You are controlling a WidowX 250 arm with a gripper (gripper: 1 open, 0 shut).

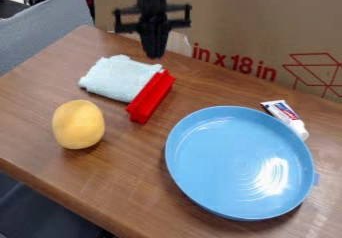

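Observation:
My black gripper [154, 44] hangs at the top centre, over the back edge of the table, shut with nothing visible between its fingertips. Below it a red oblong item [151, 95] lies against the right side of a folded pale cloth [119, 77]. A round yellow object [78, 124] is at the front left, and a blue plate [238, 162] takes up the right part of the table.
A white tube [286, 118] lies behind the plate. A cardboard box [267, 37] stands along the back, and a grey padded surface [40, 47] borders the left. Bare wood [134, 182] is clear at the front.

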